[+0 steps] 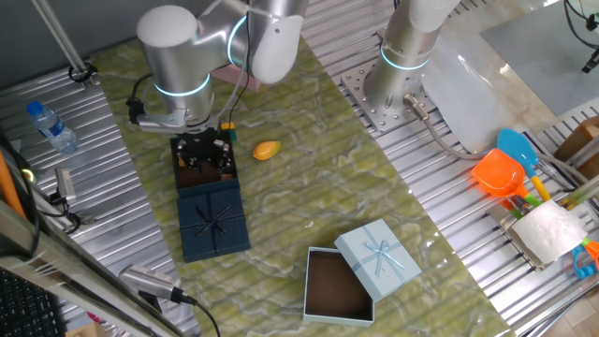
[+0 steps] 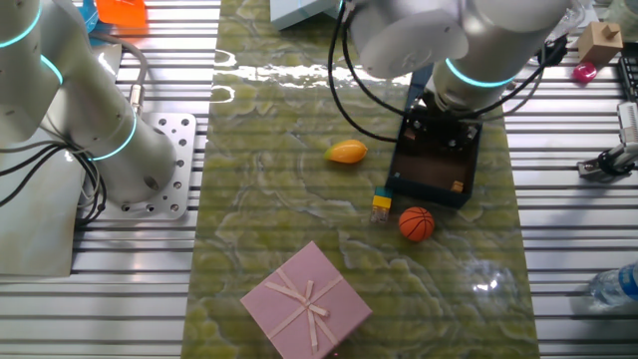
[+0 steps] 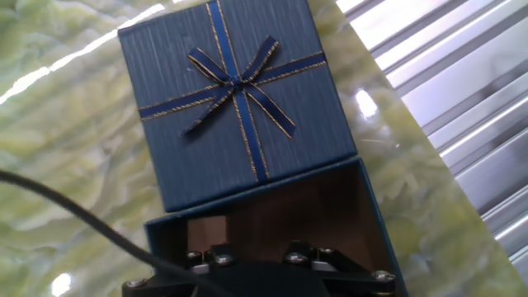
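Note:
My gripper point(image 1: 206, 161) is over the open dark blue box point(image 1: 233, 183), pointing down into it. Its black fingers look spread apart in exterior view 1, with nothing seen between them; the tips are hard to make out. In the wrist view, only the gripper's black linkages show along the bottom edge, above the box interior point(image 3: 285, 219). A small tan block point(image 2: 457, 186) lies inside the box by one wall. The box's blue lid point(image 3: 285, 124), with a ribbon bow, rests against the box's side.
Near the box lie a yellow-orange mango-like toy point(image 2: 347, 152), a small basketball point(image 2: 416, 224) and a yellow-green block point(image 2: 382, 202). A pink gift box point(image 2: 307, 304) stands apart. An open light-blue box point(image 1: 338, 314) has its lid point(image 1: 379, 259) leaning on it. The mat's middle is clear.

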